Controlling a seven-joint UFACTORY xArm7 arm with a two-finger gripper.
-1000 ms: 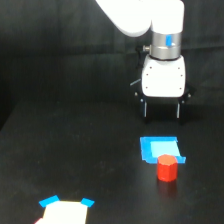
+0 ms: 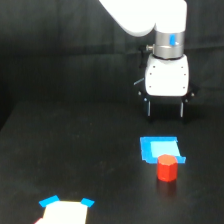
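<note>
My gripper (image 2: 165,113) hangs in the upper right of the camera view, its two dark fingers (image 2: 148,108) spread apart and nothing between them. Below it, on the black table, lies a red block (image 2: 167,170) with several sides. The block stands at the near edge of a pale square (image 2: 166,148) bordered by blue tape (image 2: 146,149), and covers part of that edge. From this angle I cannot tell whether it rests on the square or just in front of it.
At the bottom left, a second pale square (image 2: 64,213) with blue tape (image 2: 49,201) at its corners is cut off by the frame. A dark backdrop (image 2: 60,50) closes off the rear. The table's left and middle are otherwise clear.
The gripper has shifted slightly to the right, its fingers still apart. The red block and both taped squares have not moved.
</note>
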